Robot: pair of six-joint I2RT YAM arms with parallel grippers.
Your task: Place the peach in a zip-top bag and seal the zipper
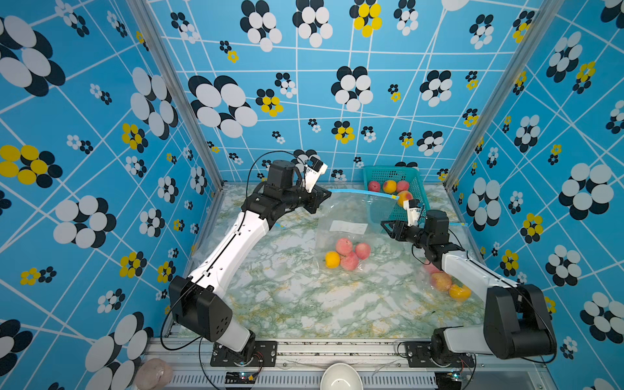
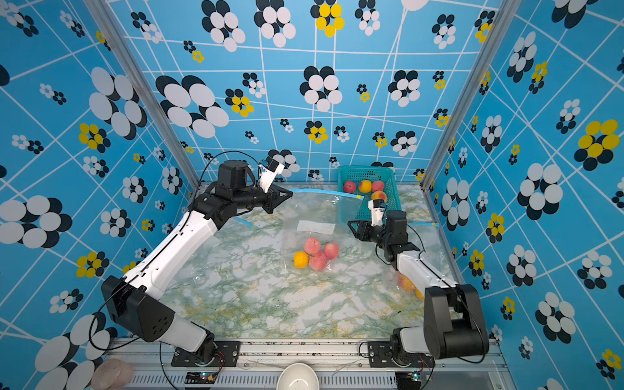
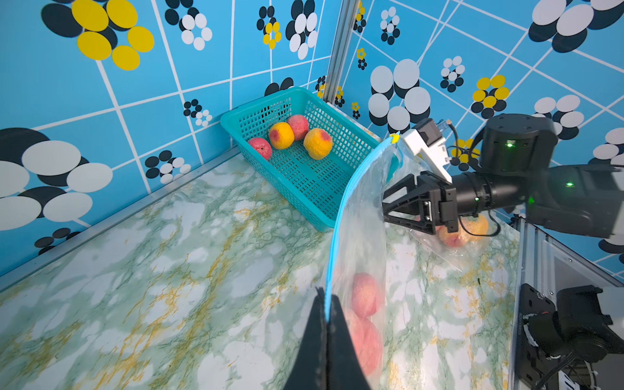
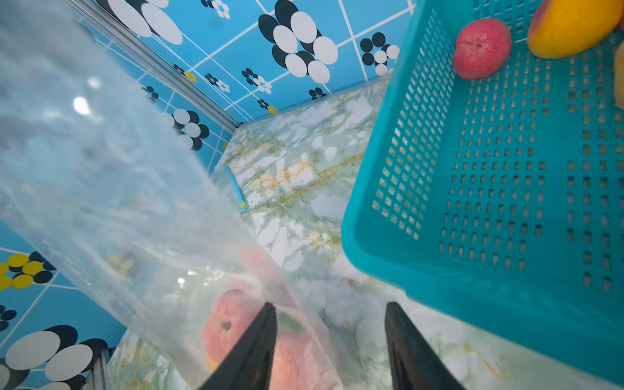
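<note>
A clear zip bag (image 1: pixel 356 211) hangs from its blue zipper strip (image 1: pixel 360 191), with several peaches (image 1: pixel 349 260) and a yellow fruit (image 1: pixel 332 260) at its bottom, near the table. My left gripper is shut on the strip's left end. At the strip's right end, the yellow slider (image 3: pixel 394 137) sits above my right gripper (image 1: pixel 388 228). That gripper stands open, below the strip and beside the bag's right side. Between its fingers in the right wrist view I see the bag's lower part with a peach inside, and table toward the right finger.
A teal basket (image 3: pixel 292 188) with several peaches stands at the back right. Another fruit-filled bag (image 1: pixel 442 282) lies at the right, partly under the right arm. An empty bag's blue strip (image 4: pixel 235 187) shows on the left. The front middle of the table is clear.
</note>
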